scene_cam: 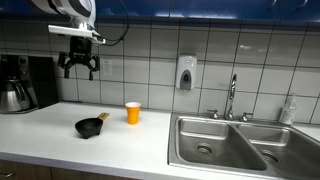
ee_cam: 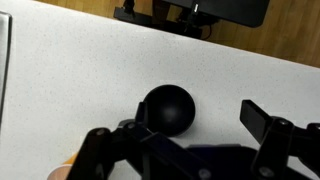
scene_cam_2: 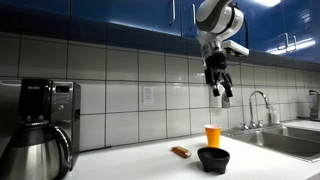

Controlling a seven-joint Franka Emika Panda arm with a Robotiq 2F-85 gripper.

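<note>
My gripper (scene_cam: pixel 80 70) hangs well above the counter at the left, its two fingers spread apart with nothing between them. A black bowl (scene_cam: pixel 89 128) rests upright on the counter below it. Seen from the wrist, the round black bowl (ee_cam: pixel 170 110) lies between the spread fingers and looks empty. Behind the bowl and to its right in exterior view 1 stands an orange cup (scene_cam: pixel 133 113); the wrist view catches only a bit of this cup (ee_cam: pixel 66 168) at the lower left. In exterior view 2 the bowl (scene_cam_2: pixel 213 160) sits in front of the cup (scene_cam_2: pixel 212 135).
A small yellow-brown object (scene_cam_2: pixel 181 151) lies near the bowl. To the right is a double steel sink (scene_cam: pixel 205 146) with a faucet (scene_cam: pixel 232 95). A coffee maker (scene_cam_2: pixel 38 140) occupies the left end. Blue cabinets (scene_cam_2: pixel 110 18) overhang the counter. Bare white counter (scene_cam: pixel 40 135) surrounds the bowl.
</note>
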